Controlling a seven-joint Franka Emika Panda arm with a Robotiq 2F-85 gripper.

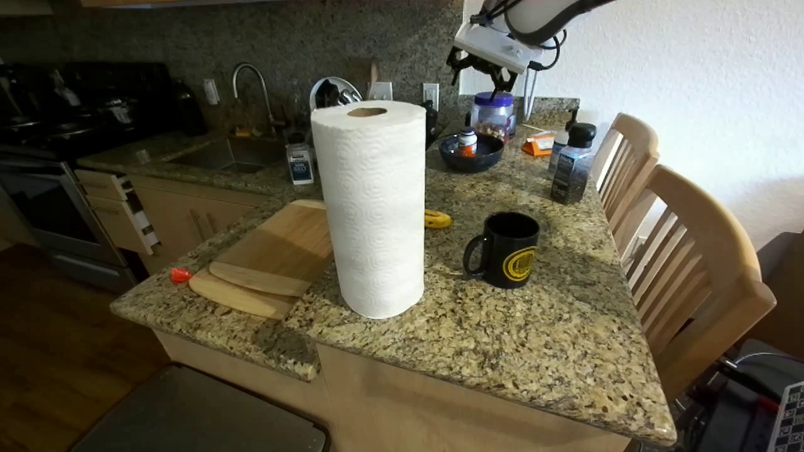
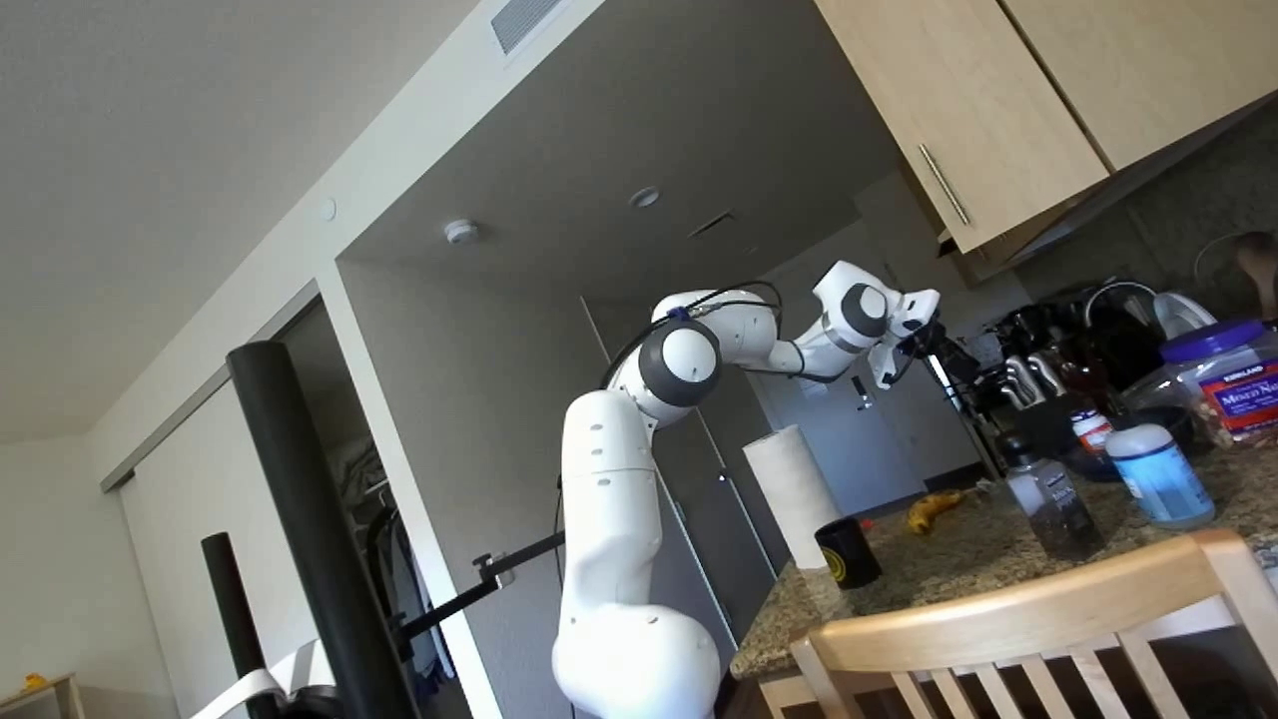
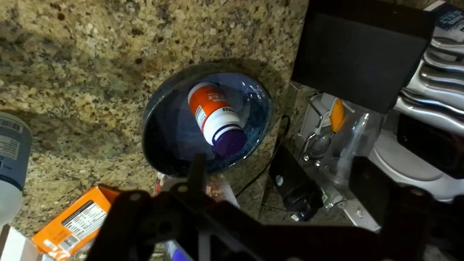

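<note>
My gripper [image 1: 476, 78] hangs high in exterior view 1, above the far end of the counter, open and with nothing between its fingers. Below it in that view is a dark blue bowl [image 1: 471, 159]. A white and orange bottle [image 1: 467, 142] with a purple cap leans inside the bowl. In the wrist view, the bottle [image 3: 215, 115] lies tilted across the bowl [image 3: 158, 148], its cap toward the lower rim. Two dark fingers [image 3: 198, 167] spread wide low in that view, well clear of the bottle.
A purple-lidded jar [image 1: 494, 113] stands just behind the bowl, with an orange box [image 1: 539, 143] to its right. Dark-capped bottle [image 1: 573, 166], black mug [image 1: 512, 248] and paper towel roll [image 1: 380, 218] stand nearer. A knife block [image 3: 361, 48] sits beside the bowl.
</note>
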